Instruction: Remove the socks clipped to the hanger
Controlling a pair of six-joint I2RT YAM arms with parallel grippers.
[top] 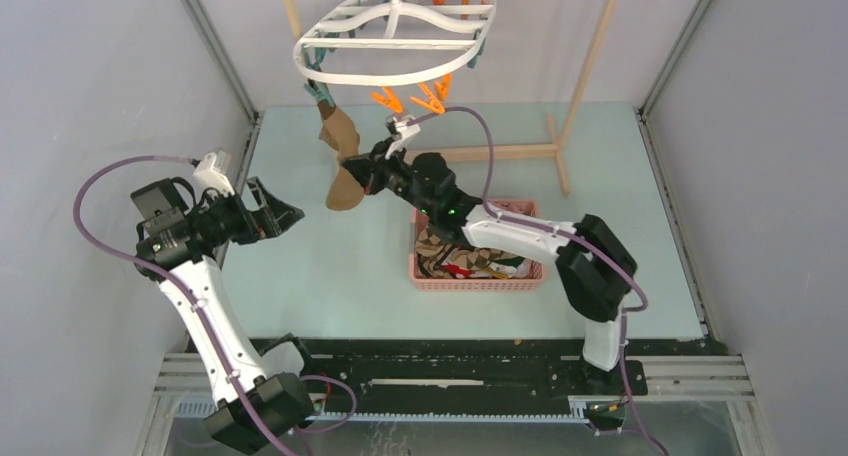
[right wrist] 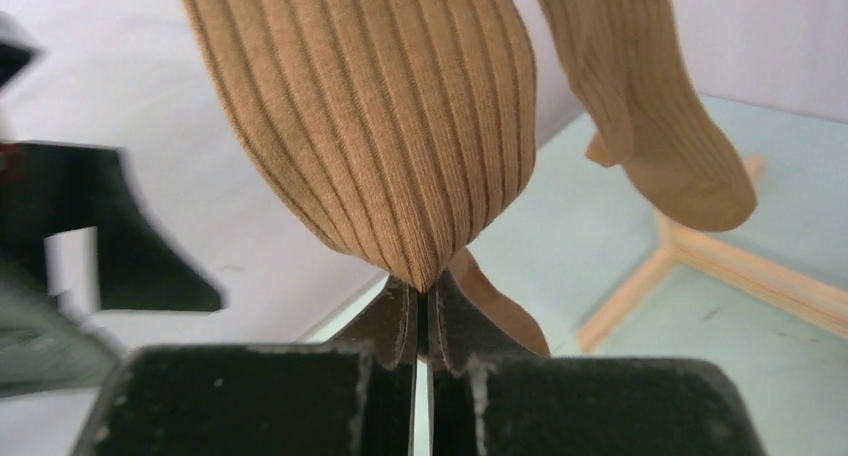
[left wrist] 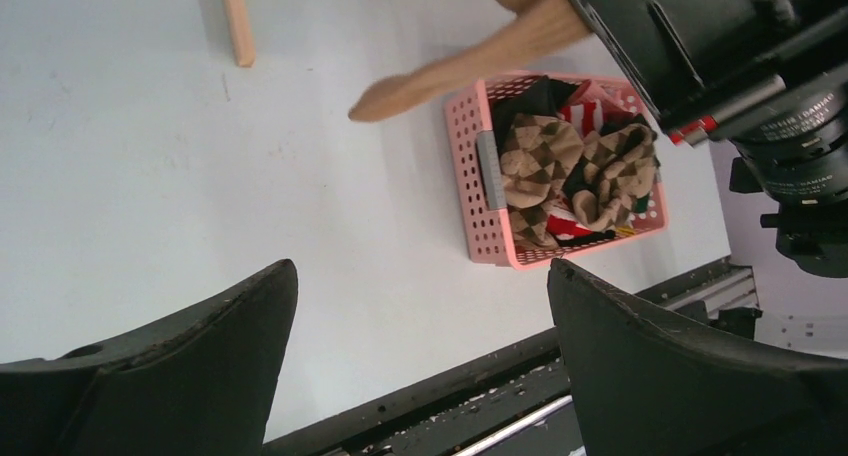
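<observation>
Brown socks (top: 340, 181) hang from teal clips on the white round hanger (top: 395, 76) in the top view. My right gripper (top: 360, 166) is shut on ribbed brown sock fabric, pinched at its fingertips; in the right wrist view the pinched sock (right wrist: 370, 106) fills the upper middle, with another brown sock (right wrist: 680, 166) hanging at right. My left gripper (top: 280, 211) stands open to the left, apart from the socks, nothing between its fingers.
A pink basket (top: 475, 283) of mixed fabric sits below my right arm. The wooden stand (top: 505, 151) stands behind it; orange clips hang at the hanger's front. The board's left front is clear.
</observation>
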